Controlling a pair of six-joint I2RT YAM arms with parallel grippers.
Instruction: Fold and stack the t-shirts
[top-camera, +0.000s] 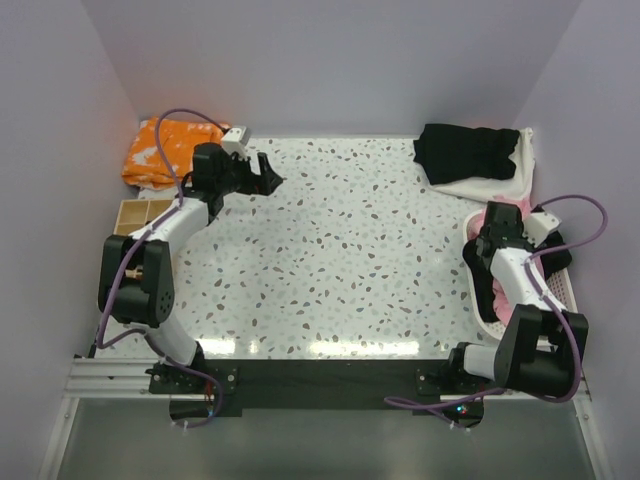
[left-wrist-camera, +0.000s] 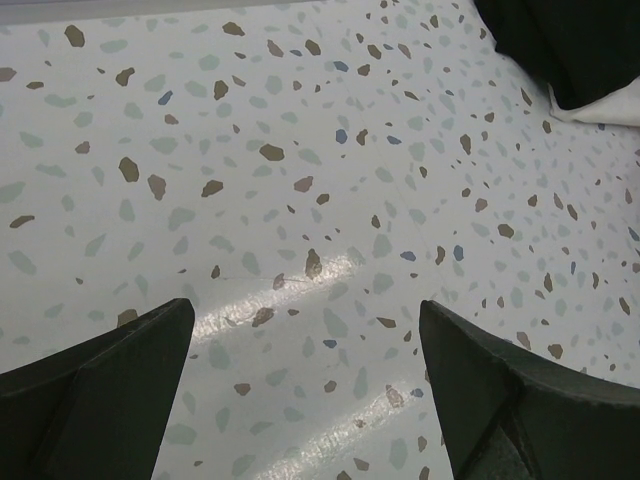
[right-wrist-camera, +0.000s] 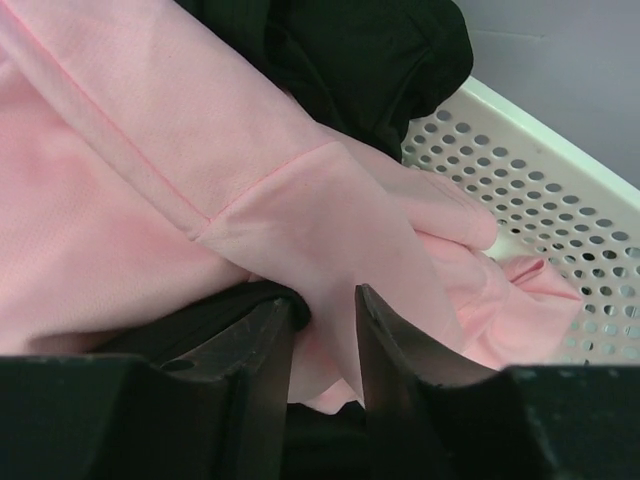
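My left gripper stands wide open over bare table, nothing between its fingers. At the right, the white perforated basket (right-wrist-camera: 590, 190) holds crumpled pink (right-wrist-camera: 380, 230) and black shirts (right-wrist-camera: 380, 60). My right gripper is down in that basket, its fingers (right-wrist-camera: 262, 345) partly apart, with a pink fold and an edge of black cloth between and under them. Whether the cloth is gripped does not show. A folded black shirt (top-camera: 465, 152) lies on white cloth (top-camera: 523, 165) at the back right.
Orange folded cloth (top-camera: 172, 150) lies at the back left, above a light brown box (top-camera: 135, 213) partly behind my left arm. The speckled white table (top-camera: 330, 250) is clear across the middle. Walls stand close on both sides.
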